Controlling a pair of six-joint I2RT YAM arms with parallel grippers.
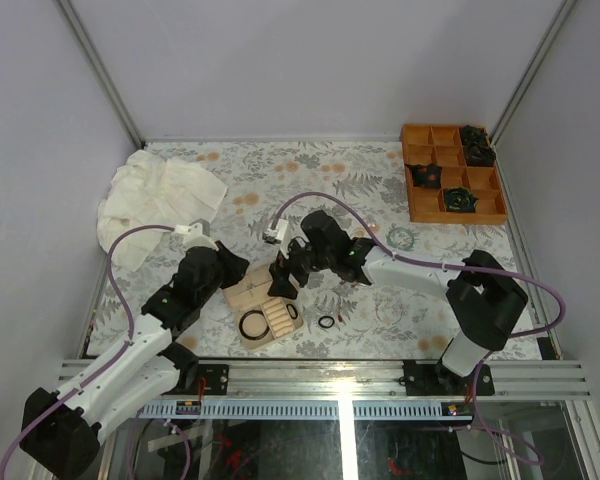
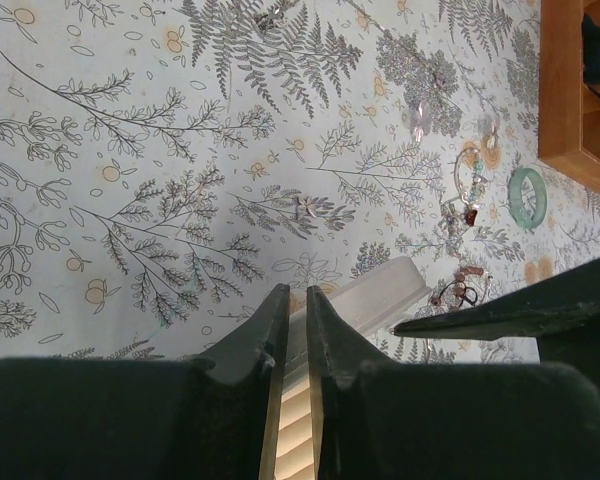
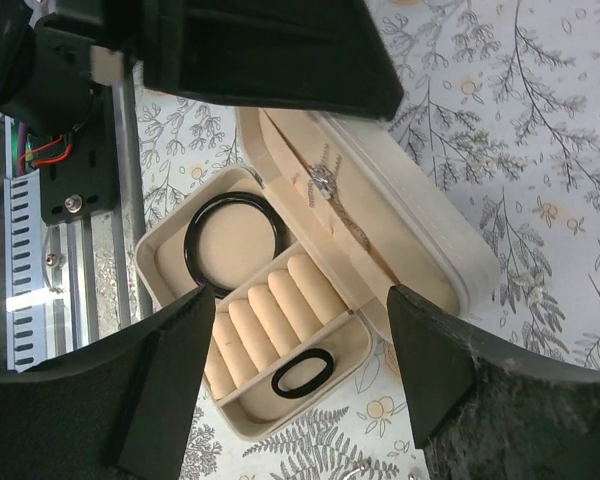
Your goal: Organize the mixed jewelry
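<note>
A beige jewelry box (image 1: 262, 325) stands open at front centre, holding a large black ring (image 3: 275, 232), padded ring rolls (image 3: 305, 295) and a small black ring (image 3: 321, 380). A chain with a silver piece (image 3: 323, 180) lies in the lid section. My left gripper is shut at the box's lid; what, if anything, is between its fingertips is unclear. My right gripper is open above the box. Loose pieces such as a beaded bracelet (image 2: 472, 190) and green bangle (image 2: 528, 198) lie on the patterned table.
A wooden compartment tray (image 1: 415, 205) with dark pouches stands at back right. A white cloth (image 1: 160, 195) lies at back left. A black loop (image 1: 326, 322) lies right of the box. The back middle is fairly clear.
</note>
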